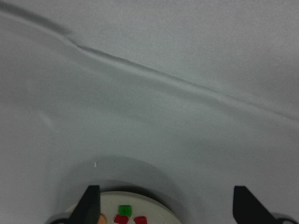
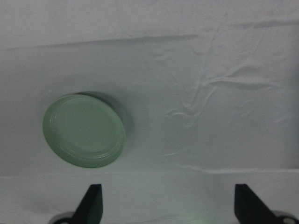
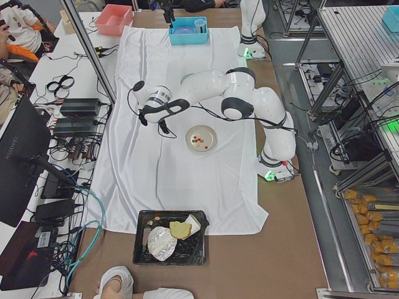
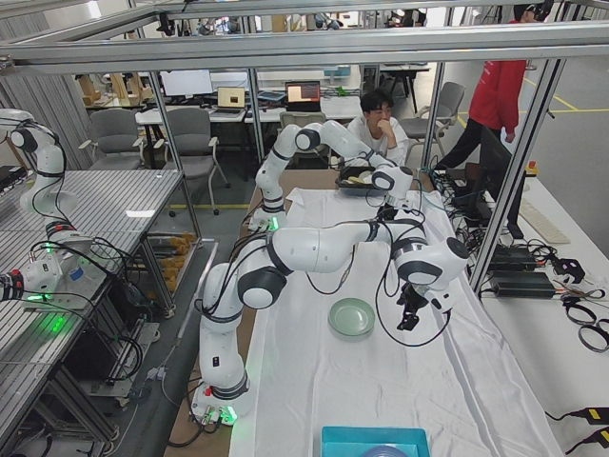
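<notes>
A beige plate (image 3: 207,137) with small red, green and orange pieces sits mid-cloth in the camera left view; the left wrist view shows part of it (image 1: 154,211) at the bottom edge. My left gripper is open above the cloth with nothing between its fingers. A green plate (image 2: 84,130) (image 4: 351,317) lies empty; in the camera left view the arm mostly hides it. My right gripper hangs open over the cloth, to one side of that plate, holding nothing.
A black tray (image 3: 199,249) with foil and food stands at one end of the cloth, a blue bin (image 3: 188,39) at the other. Monitors and cables (image 3: 62,149) crowd the side table. Much of the white cloth (image 3: 174,180) is clear.
</notes>
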